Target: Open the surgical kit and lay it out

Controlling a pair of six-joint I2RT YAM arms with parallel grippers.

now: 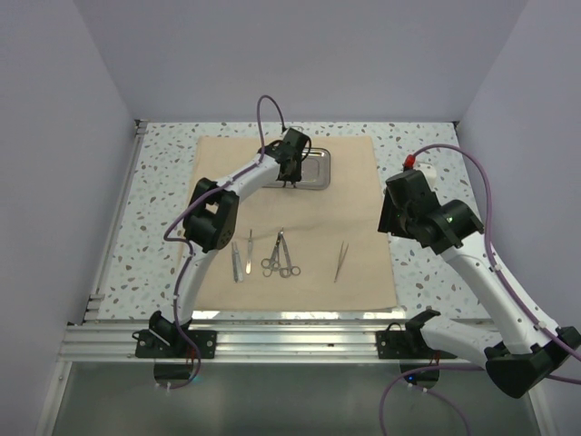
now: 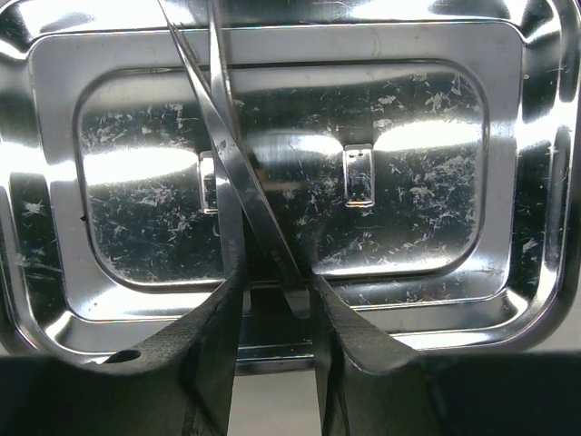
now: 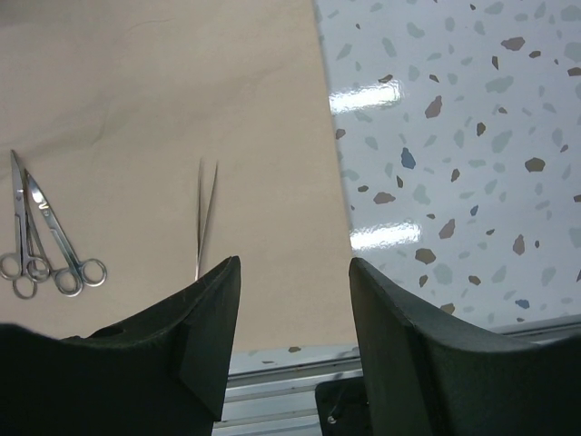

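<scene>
The metal tray point(image 1: 324, 171) sits at the back of the brown sheet. Two slim steel instruments lie crossed in it in the left wrist view: a tweezer-like one point(image 2: 238, 173) slants over another point(image 2: 229, 213). My left gripper is over the tray's near edge with its fingers apart, the ends of both instruments between its fingers; contact cannot be made out. My right gripper hangs open and empty above the sheet's right edge. Laid out on the sheet are tweezers point(image 1: 340, 262), scissor-handled tools point(image 1: 280, 263), and slim tools point(image 1: 249, 252) at the left.
The brown sheet point(image 1: 327, 218) is bare between the tray and the laid-out tools, and between scissors and tweezers. Speckled table point(image 1: 422, 282) shows on both sides. A metal rail point(image 1: 300, 341) runs along the front edge.
</scene>
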